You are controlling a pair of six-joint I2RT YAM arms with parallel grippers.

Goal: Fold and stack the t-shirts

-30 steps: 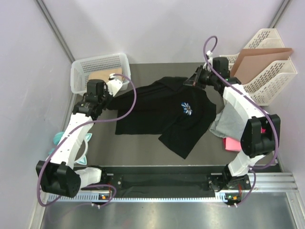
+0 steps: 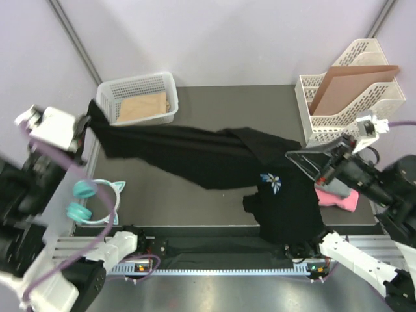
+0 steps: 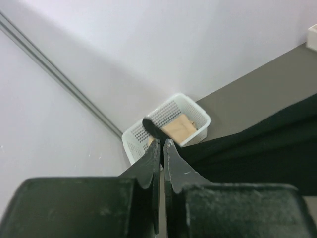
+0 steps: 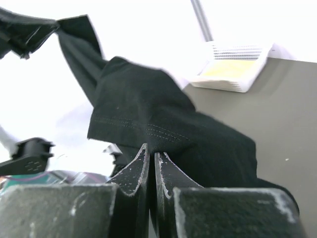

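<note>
A black T-shirt (image 2: 214, 159) with a blue flower print is stretched across between my arms, its lower right part hanging over the table's front edge. At the upper left my left gripper (image 2: 81, 133) is raised, shut on a corner of the shirt; in its wrist view the cloth runs from the fingertips (image 3: 168, 148). My right gripper (image 2: 305, 166) is shut at the shirt's right end, and black cloth lies right at and behind its fingertips (image 4: 151, 156) in the right wrist view; whether any is pinched is unclear. A grey shirt and pink cloth (image 2: 337, 201) lie at the right.
A white basket (image 2: 162, 117) with beige contents stands at the back left. White racks (image 2: 370, 97) with brown boards stand at the back right. Teal headphones (image 2: 81, 211) lie at the left. Bare grey table (image 2: 221, 104) shows at the back middle.
Both arms have moved outward and toward the front, the left to the far left, the right down-right. The shirt has been drawn taut and its lower part now drapes over the front edge.
</note>
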